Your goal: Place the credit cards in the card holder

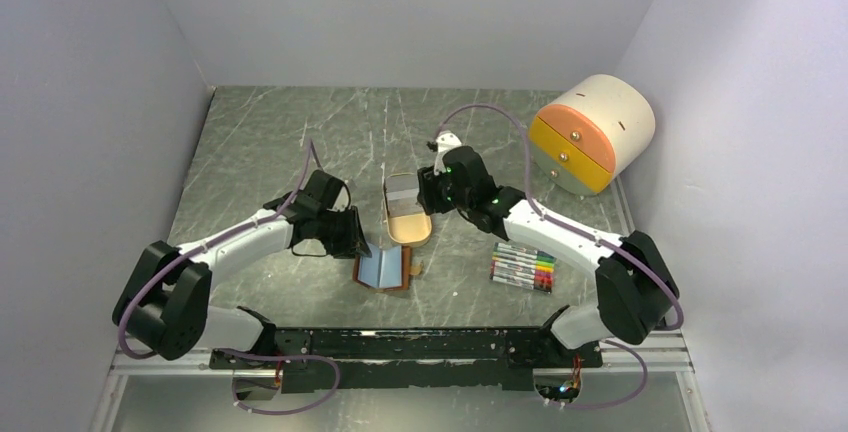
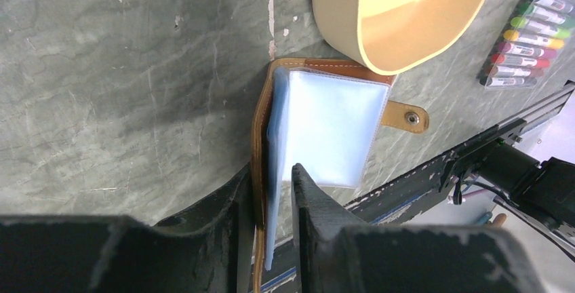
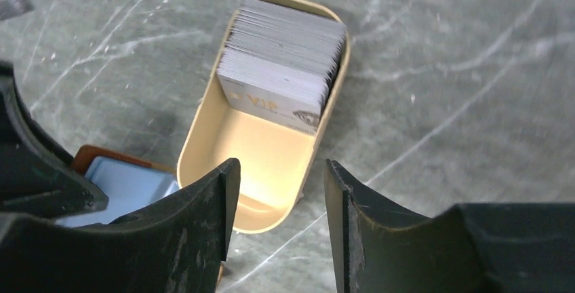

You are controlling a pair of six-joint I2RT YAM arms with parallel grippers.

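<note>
The brown card holder lies spread open on the table, pale-blue clear sleeves facing up. My left gripper is shut on its left cover and sleeves, which stand raised between the fingers. On the right side, the sleeve shows no card at its face. A stack of grey credit cards, the front one marked VIP, leans at the far end of a cream tray. Over the tray's near end, my right gripper is open with nothing between its fingers, apart from the cards.
The tray stands against the holder's far edge. Coloured markers in a clear case lie to the right. A drum-shaped drawer box fills the back right corner. The back left of the table is clear.
</note>
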